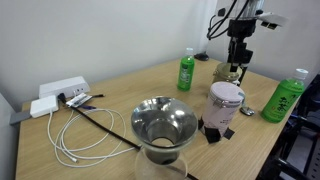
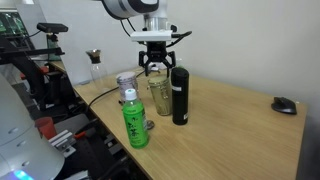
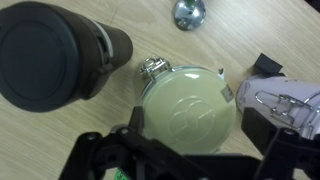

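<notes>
A clear glass jar with an olive-green lid (image 3: 188, 112) and a wire clasp stands on the wooden table. In exterior view 2 the jar (image 2: 160, 97) is beside a black bottle (image 2: 180, 97). My gripper is open directly over the jar, its fingers spread on either side of the lid in the wrist view. From exterior view 2 my gripper (image 2: 157, 70) appears just above the jar's top. In exterior view 1 the jar (image 1: 226, 73) is partly hidden by the white canister.
Close by are the white canister (image 1: 221, 108), green bottles (image 1: 187, 69) and a small metal item (image 3: 189, 13). A metal bowl (image 1: 164, 123) and cables lie farther off. The table's right half (image 2: 245, 125) is mostly clear in exterior view 2.
</notes>
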